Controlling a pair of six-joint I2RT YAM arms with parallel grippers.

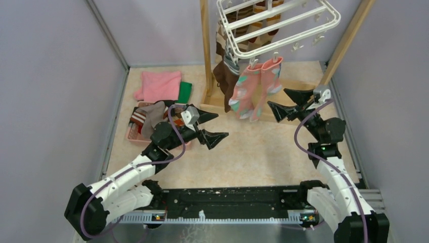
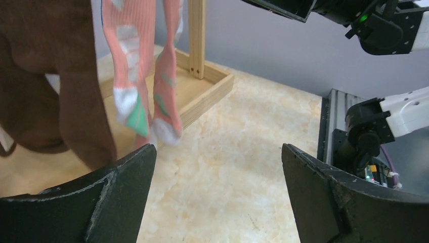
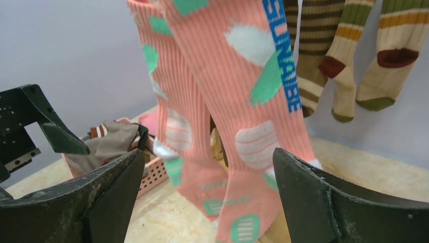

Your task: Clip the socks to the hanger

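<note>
Two pink socks (image 1: pixel 248 88) with white and green patches hang from clips at the front of the white hanger (image 1: pixel 283 40). Brown socks (image 1: pixel 225 78) hang beside them on the left, and striped socks (image 3: pixel 349 55) hang farther back. My left gripper (image 1: pixel 221 125) is open and empty, left of the pink socks and apart from them. To their right, my right gripper (image 1: pixel 277 105) stands open too, with the pink socks (image 3: pixel 243 136) filling much of its wrist view beyond the fingers. The upper edges of the socks are cut off in both wrist views.
At left, a pink basket (image 1: pixel 132 132) holds more socks, with a pink cloth (image 1: pixel 159 86) and a green cloth (image 1: pixel 185 92) behind it. Wooden posts (image 1: pixel 206 45) flank the hanger. The table's middle and front (image 1: pixel 243 162) are clear.
</note>
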